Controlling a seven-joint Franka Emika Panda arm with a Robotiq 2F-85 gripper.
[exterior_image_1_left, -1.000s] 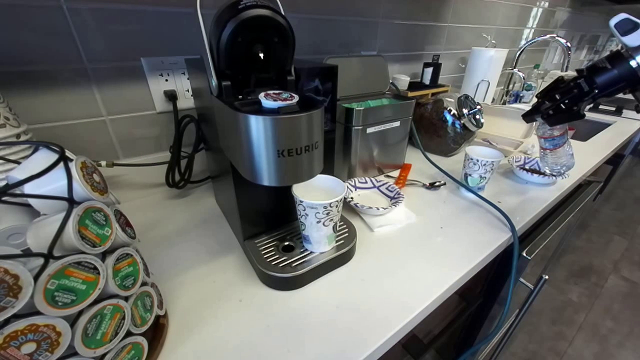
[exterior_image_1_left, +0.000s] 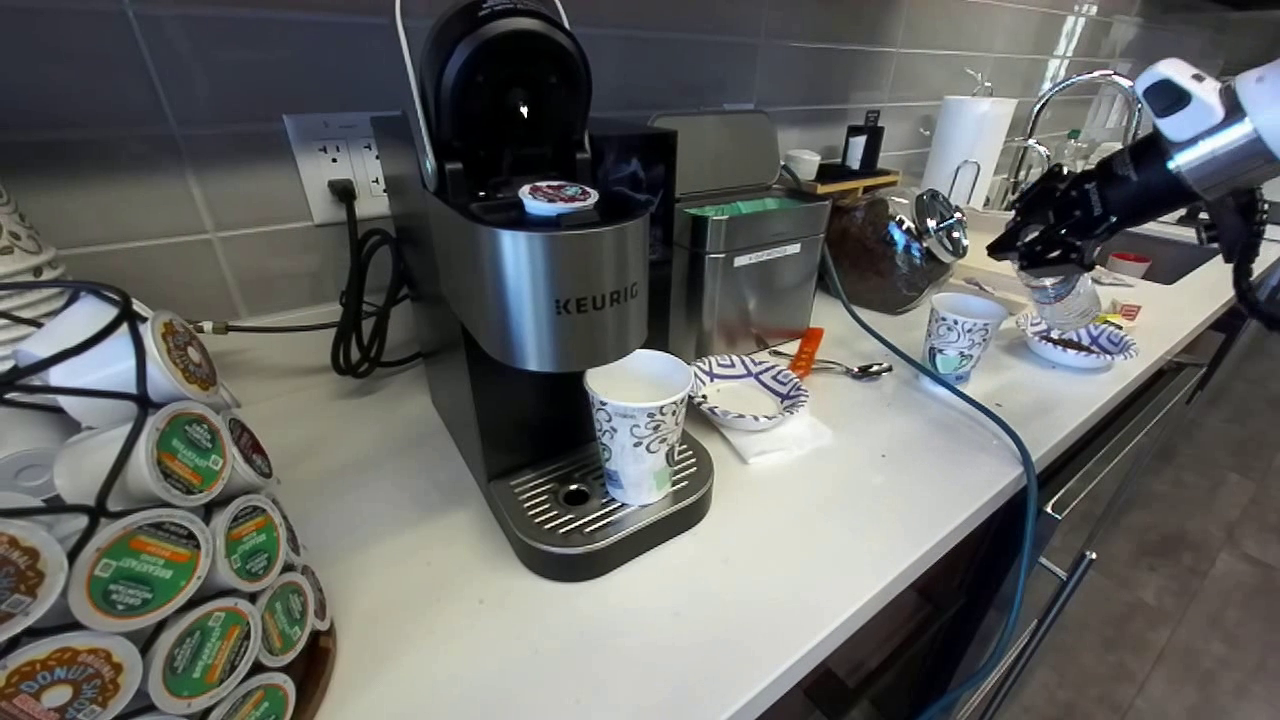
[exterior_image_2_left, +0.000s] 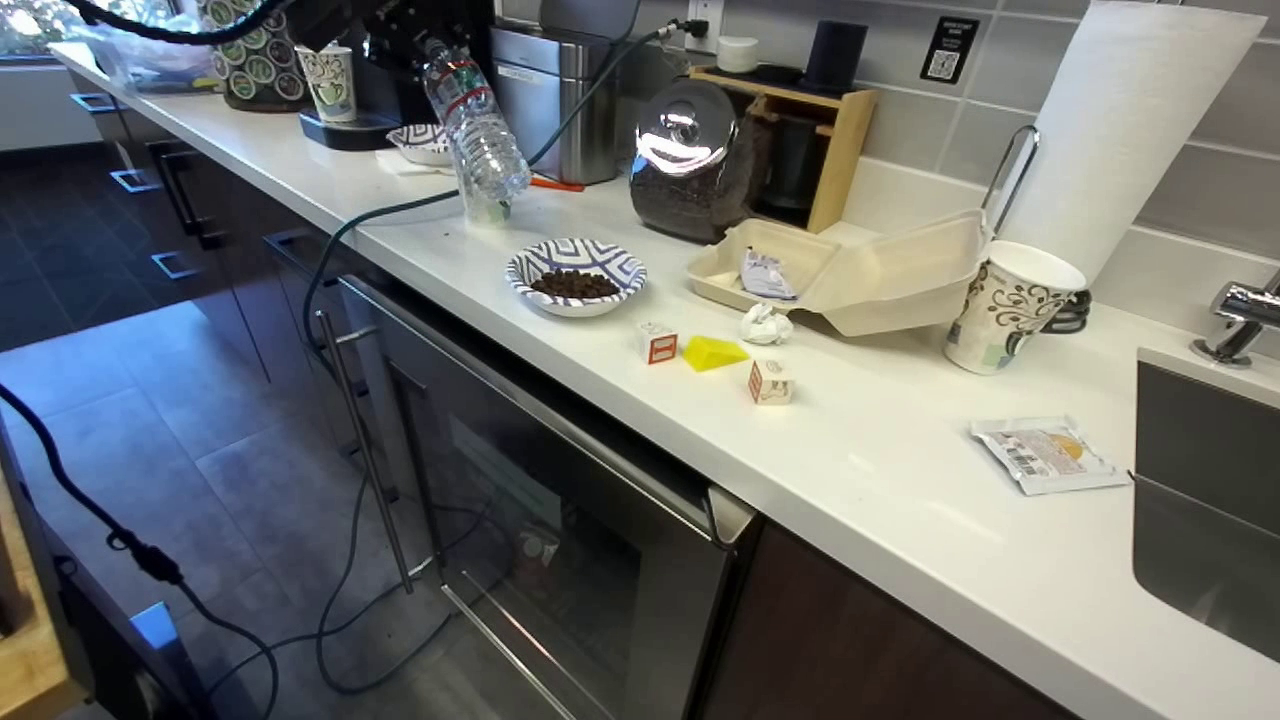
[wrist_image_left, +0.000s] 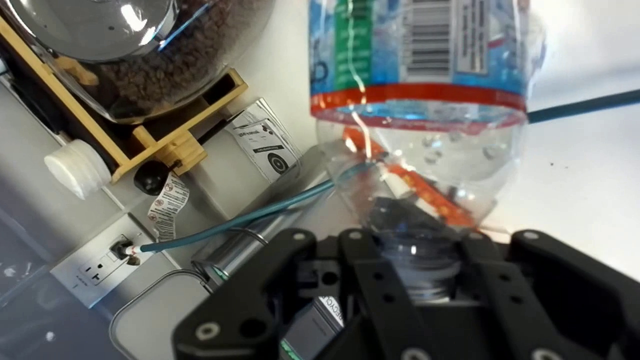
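Note:
A clear plastic water bottle (exterior_image_2_left: 474, 130) with a blue, red-banded label hangs tilted from my gripper, which is shut on its neck. In the wrist view the bottle (wrist_image_left: 420, 108) stretches away from the fingers (wrist_image_left: 387, 288), label in plain sight. From exterior view 1 my gripper (exterior_image_1_left: 1044, 228) appears at the right, with the bottle's lower part (exterior_image_1_left: 1063, 298) in front of a patterned bowl (exterior_image_1_left: 1086, 348). That bowl (exterior_image_2_left: 584, 300) holds dark beans or grounds in exterior view 2. A patterned paper cup (exterior_image_1_left: 960, 338) stands beside it.
The Keurig machine (exterior_image_1_left: 558, 264) has its lid up and a cup (exterior_image_1_left: 636, 426) on its tray. A teal cable (exterior_image_1_left: 1020, 468) crosses the counter. Behind stand a steel bin (exterior_image_1_left: 750, 270) and a bean jar (exterior_image_1_left: 882, 246). Small boxes (exterior_image_2_left: 770, 383) and an open carton (exterior_image_2_left: 894, 282) lie towards the sink.
My gripper has moved leftward in exterior view 1, carrying the bottle with it. The bottle has gone from near upright to more tilted. The counter items have stayed put.

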